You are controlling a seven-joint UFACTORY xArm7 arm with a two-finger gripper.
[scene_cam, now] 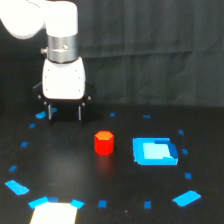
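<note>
A red block (104, 143), roughly hexagonal in outline, sits on the dark table near the middle of the camera view. To its right lies a blue square (137, 152) with a white-and-blue inside; whether it is a flat mark or a shallow tray is hard to tell. My white gripper (65, 110) hangs at the upper left, behind and left of the red block and clear of it. Its dark fingers (79, 110) stand wide apart, with nothing visible between them.
Small blue marks dot the dark table. Larger blue patches lie at the front left (17, 187) and front right (186, 198). A pale square (53, 213) is cut off by the bottom edge. Open table surrounds the red block.
</note>
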